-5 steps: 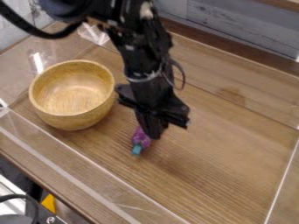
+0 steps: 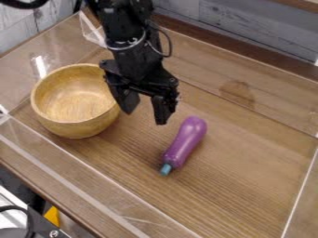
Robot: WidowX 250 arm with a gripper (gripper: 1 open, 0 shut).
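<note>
The black gripper hangs over the table between the bowl and a purple eggplant-like object, open with nothing visible between its fingers. The purple object, with a teal tip, lies on the wooden table right of and below the gripper. A yellow bowl stands at the left, beside the gripper.
The wooden table is clear to the right and in front. A pale wall runs along the back left, and a raised wooden edge along the back right. Dark and yellow parts show beyond the table at the lower left.
The arm has moved up and back to the left, toward the bowl. The purple object now lies farther right and is fully uncovered.
</note>
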